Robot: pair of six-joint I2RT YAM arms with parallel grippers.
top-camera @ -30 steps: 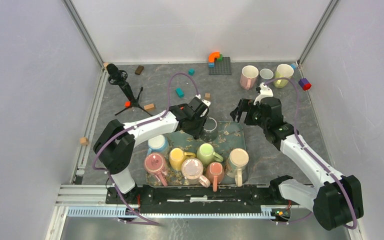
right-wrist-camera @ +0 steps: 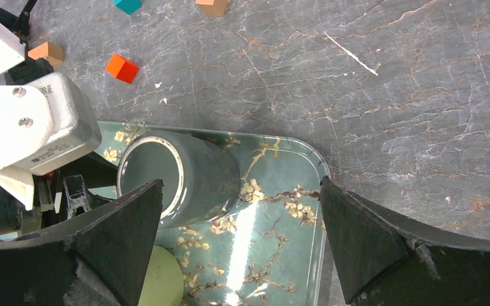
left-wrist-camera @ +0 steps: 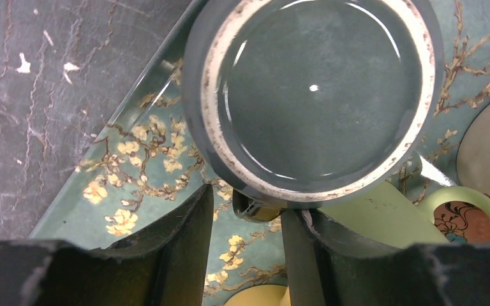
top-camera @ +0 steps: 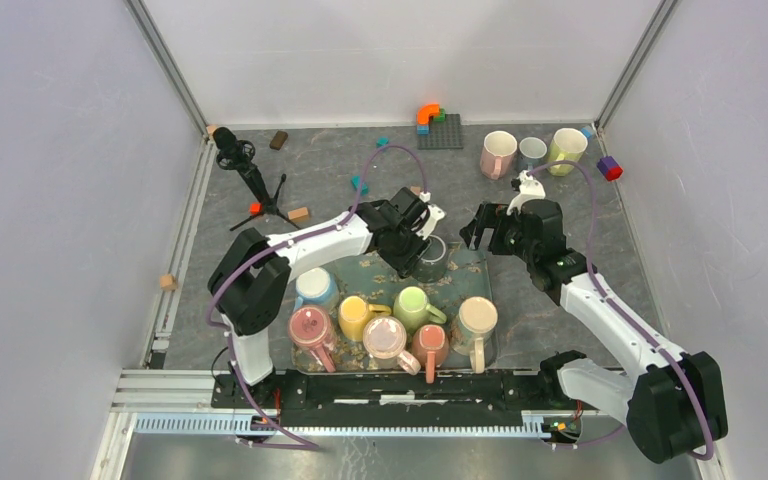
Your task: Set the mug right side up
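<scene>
A dark grey-green mug (top-camera: pixel 432 260) is on the tray (top-camera: pixel 460 290) near its back; it (right-wrist-camera: pixel 201 178) stands upside down, its pale-ringed circular base up. My left gripper is at the mug, fingers part open around what looks like its handle, below the ring (left-wrist-camera: pixel 223 146); whether it grips is unclear. My right gripper (top-camera: pixel 480 225) stands open to the right, above and behind the mug, with nothing between its fingers.
Several coloured mugs, mostly upside down, fill the front of the tray, including a green one (top-camera: pixel 412 305). Three mugs stand at the back right. A black stand (top-camera: pixel 255 190) and small blocks lie left and behind. The table right of the tray is clear.
My left gripper and the grey-green mug have shifted slightly to the right. The right arm is nearly still.
</scene>
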